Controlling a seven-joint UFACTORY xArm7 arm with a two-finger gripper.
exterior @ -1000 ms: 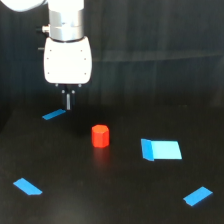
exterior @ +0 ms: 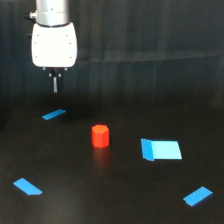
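Observation:
On the dark table stands a red block (exterior: 100, 136), somewhat left of the middle. To its right lies a pale blue square (exterior: 166, 150) with a darker blue strip along its left edge. My gripper (exterior: 55, 86) hangs at the upper left, raised and well apart from the block. Its fingers look thin and small at this size, and their spacing cannot be made out. I see nothing hanging from it.
Blue tape strips mark the table: one at the back left (exterior: 54, 114), one at the front left (exterior: 27, 186) and one at the front right (exterior: 198, 196). A dark curtain (exterior: 150, 60) hangs behind. Between these marks the surface is bare except for the red block and the blue square.
My gripper has moved up and to the left in the view. The red block and the blue square have stayed where they were.

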